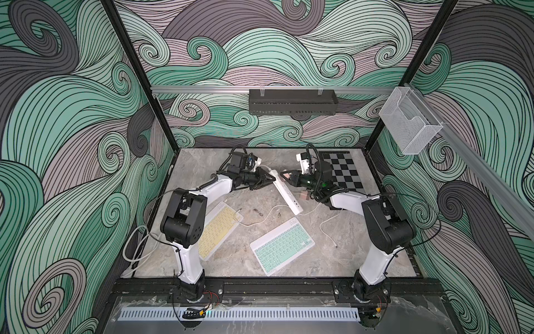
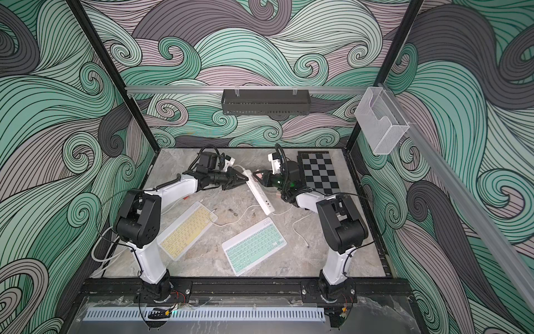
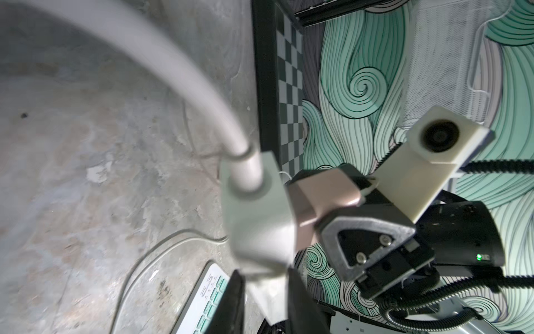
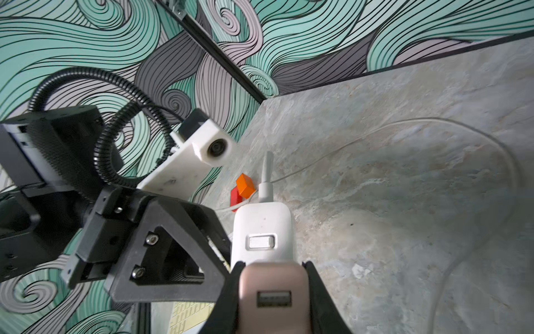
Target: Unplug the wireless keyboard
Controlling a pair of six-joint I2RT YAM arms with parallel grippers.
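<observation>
A white power strip (image 1: 286, 192) is raised at a slant between my grippers, its cord end up (image 3: 256, 211). My left gripper (image 1: 271, 177) is at that upper end, its fingers either side of it in the left wrist view; whether they grip is unclear. My right gripper is shut on a pinkish plug block (image 4: 274, 289) with a port on its face, at the side of the strip. A teal keyboard (image 1: 282, 246) lies at front centre, a yellow one (image 1: 217, 228) at front left, thin white cables around them.
A chessboard (image 2: 318, 171) lies at back right, with orange (image 4: 244, 185) and red small blocks at the left. A mesh holder (image 1: 410, 119) hangs on the right rail, a black tray (image 1: 292, 101) at the back. Loose cable (image 1: 328, 228) lies at front right.
</observation>
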